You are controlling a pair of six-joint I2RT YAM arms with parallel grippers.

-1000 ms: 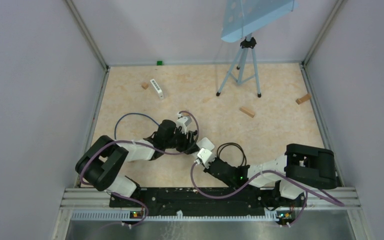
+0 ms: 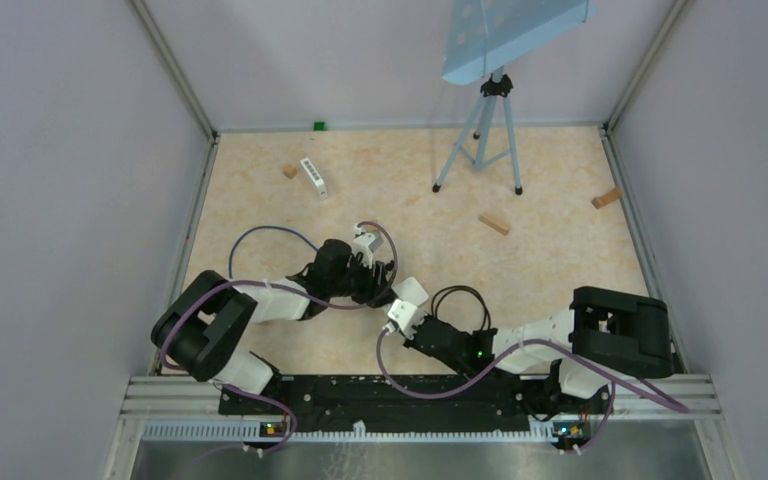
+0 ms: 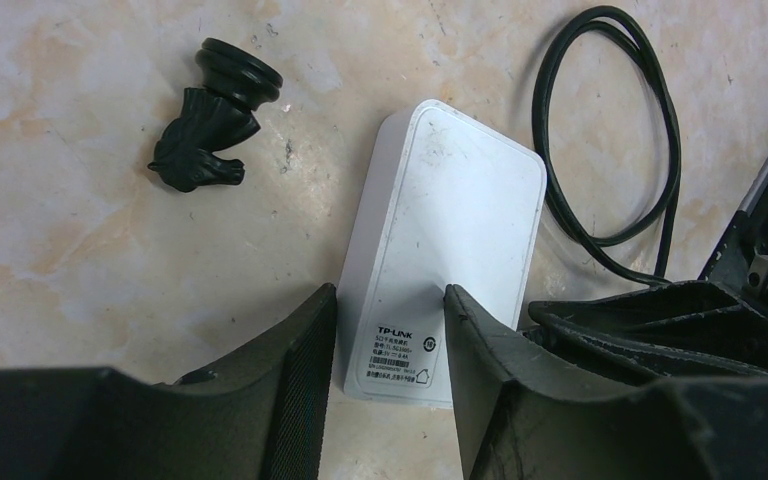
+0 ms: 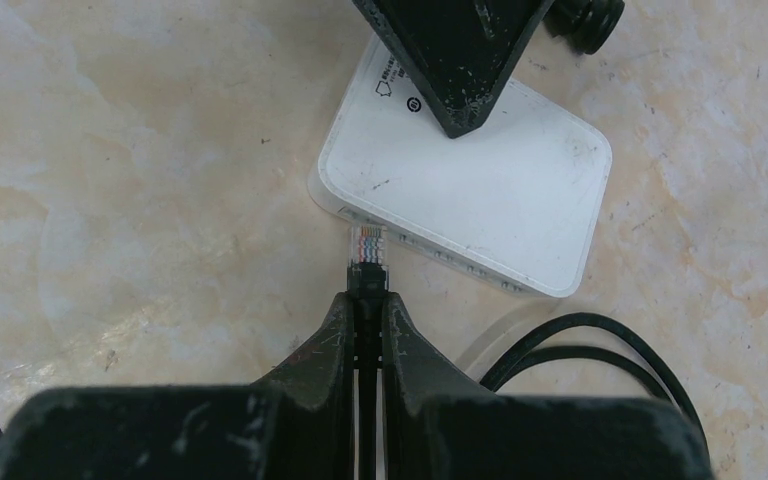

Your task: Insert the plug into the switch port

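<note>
A white TP-LINK switch (image 3: 470, 200) lies label side up on the table. My left gripper is shut on its labelled end, one finger along the side wall and the other overlapping the top face. Held upright in the right wrist view is the network plug (image 4: 368, 248), its clear tip forward and its black boot between the fingers of my right gripper, which is shut on it. The tip appears right by the port row (image 4: 450, 255), near the left end of that edge. Whether it touches the switch I cannot tell.
A coiled black cable (image 3: 670, 150) rests beside the switch. A small black figure-like piece (image 3: 205, 130) lies on its other side. Farther off are wooden blocks (image 2: 495, 223), a white power strip (image 2: 314, 178) and a tripod (image 2: 488, 130).
In the top view my right gripper has shifted slightly to the left, with its hose. The left arm and the switch look unmoved.
</note>
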